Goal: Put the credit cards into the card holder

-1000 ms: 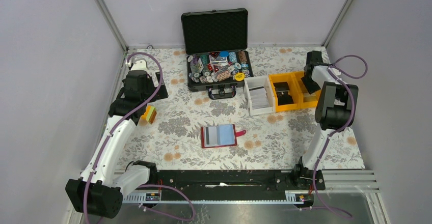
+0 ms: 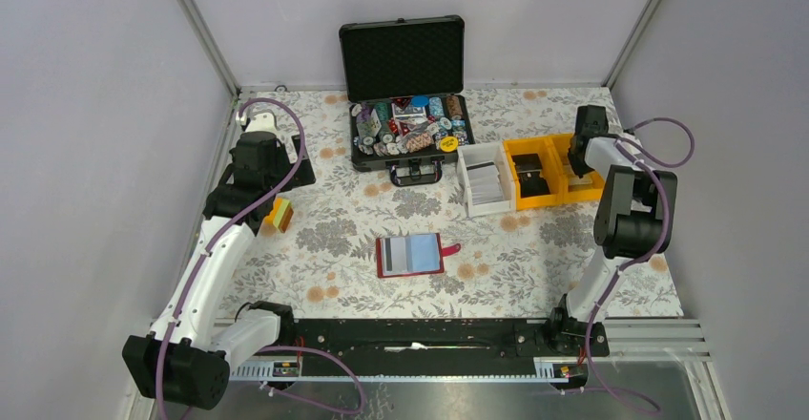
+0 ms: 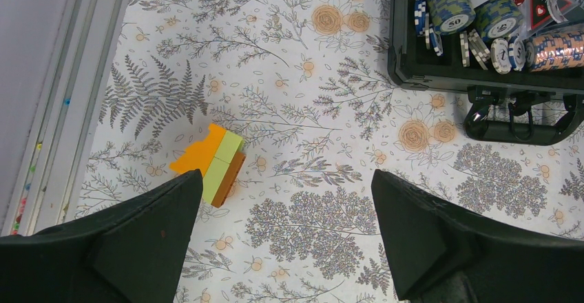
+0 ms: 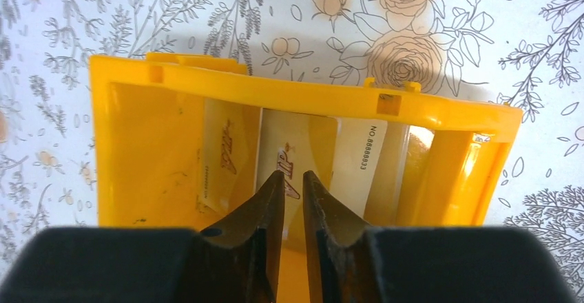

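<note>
In the right wrist view, gold cards (image 4: 289, 144) and a pale card numbered 8888833 (image 4: 358, 151) lie inside the yellow bin (image 4: 310, 96). My right gripper is over that bin, its narrow fingertips a small gap apart; no card clearly shows between them. Whether the tips touch the gold card cannot be told. The card holder (image 2: 410, 255), red-edged with clear sleeves, lies spread flat at the table's middle front. My left gripper stands wide open above the table at the left, nothing between its fingers.
Left of the right-hand bin stand another yellow bin (image 2: 509, 159) with black items and a white bin (image 2: 462, 178). An open case of poker chips (image 2: 405, 173) sits at the back. A small coloured block (image 3: 219, 165) lies below my left gripper.
My right gripper has shifted slightly over the yellow bin. The left arm and card holder have stayed still.
</note>
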